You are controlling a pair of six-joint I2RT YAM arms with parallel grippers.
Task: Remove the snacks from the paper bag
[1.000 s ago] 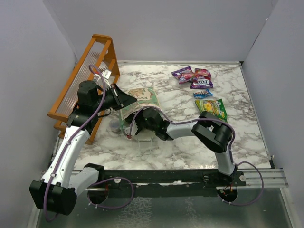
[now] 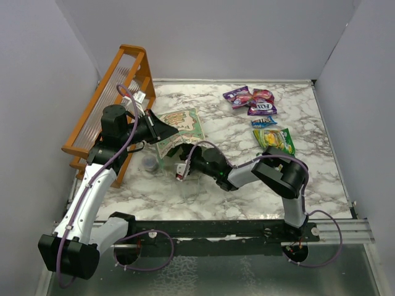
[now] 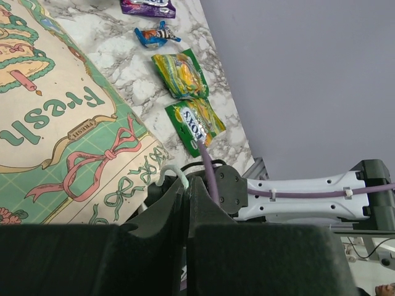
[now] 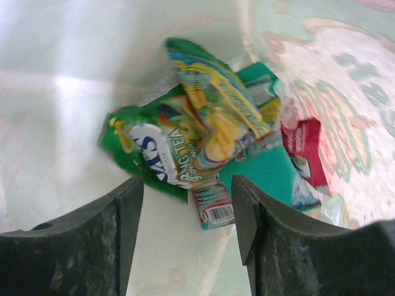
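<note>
The paper bag [image 2: 182, 126] lies left of the table's middle, its pale handle caught at my shut left gripper, whose wrist view shows the printed "Fresh" side [image 3: 55, 111]. My right gripper is at the bag's mouth, fingers apart and empty. Inside, in the right wrist view, are green and yellow snack packets [image 4: 179, 135] and a red one [image 4: 299, 142]. Outside, purple packets [image 2: 262, 105], a small blue packet [image 2: 264, 122] and green packets [image 2: 278, 140] lie on the table at the right.
A wooden rack [image 2: 102, 98] stands at the left, with a clear plastic cup-like item [image 2: 150, 163] beside the bag. Bare marble [image 2: 315, 185] shows at the front right. Walls bound both sides and the back.
My right arm has shifted a little to the right along the bag's mouth since about a second ago. The left arm stays in place.
</note>
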